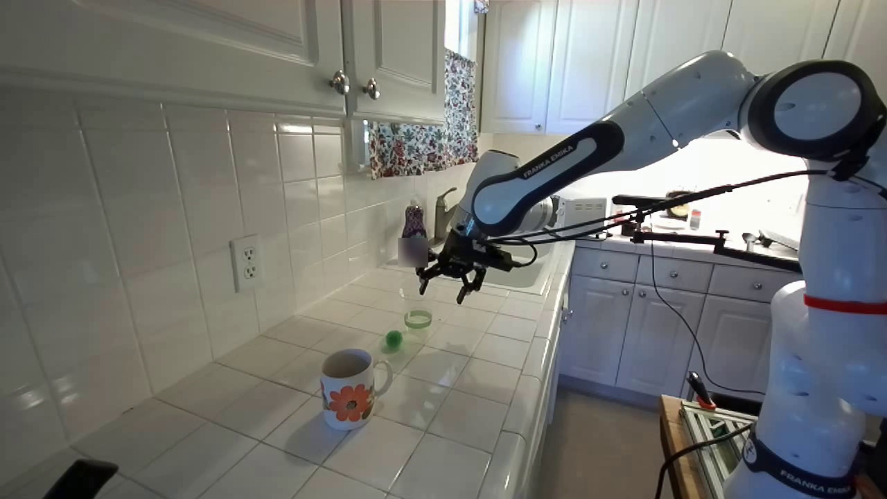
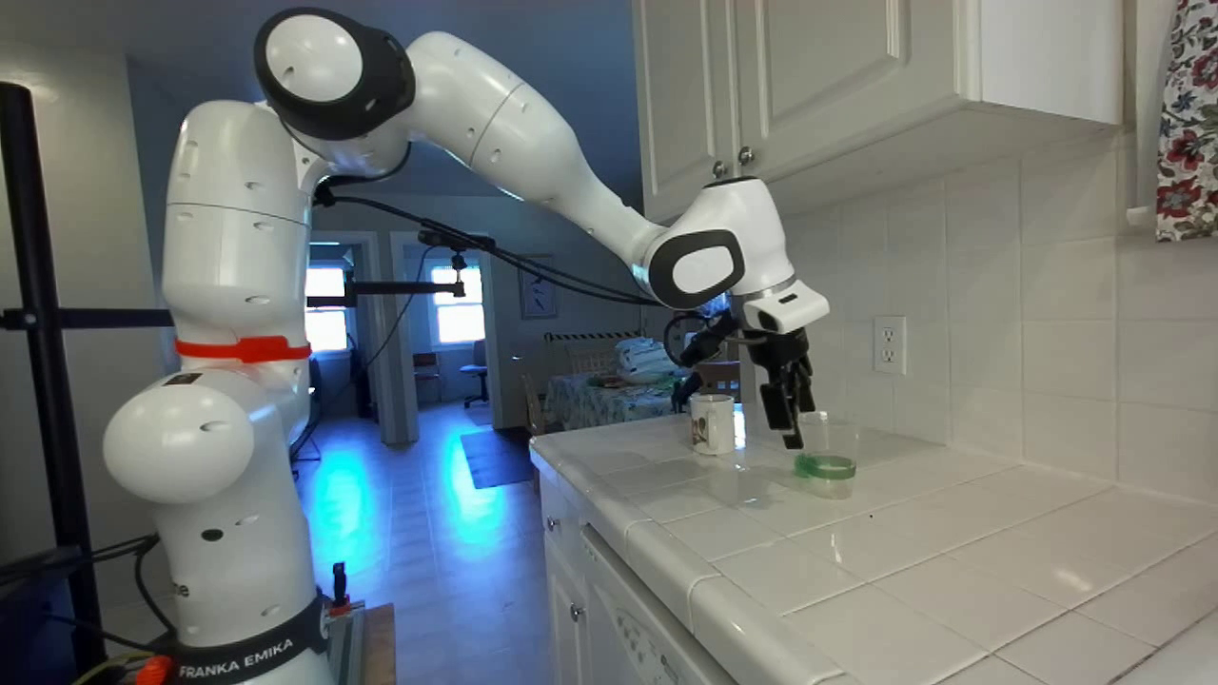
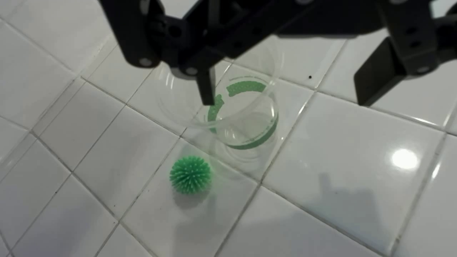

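Observation:
My gripper (image 1: 442, 294) is open above the tiled counter, its two fingers wide apart with nothing held between them. Below it, a clear cup with a green band (image 3: 243, 147) stands upright; in the wrist view one finger overlaps the cup's rim, and whether they touch I cannot tell. A spiky green ball (image 3: 191, 175) rests on the tiles beside the cup. Closer to exterior view 1 stands a white mug with an orange flower (image 1: 349, 403), its handle turned toward the right of that view. Exterior view 2 also has the mug (image 2: 714, 424), behind the gripper.
A tiled wall with an outlet (image 1: 246, 263) bounds the counter on one side, and cabinets (image 1: 399, 62) hang overhead. Past the cup are a bottle (image 1: 414, 223) and the sink (image 1: 532, 272). Bare tiles (image 2: 913, 582) lie open in the foreground of exterior view 2.

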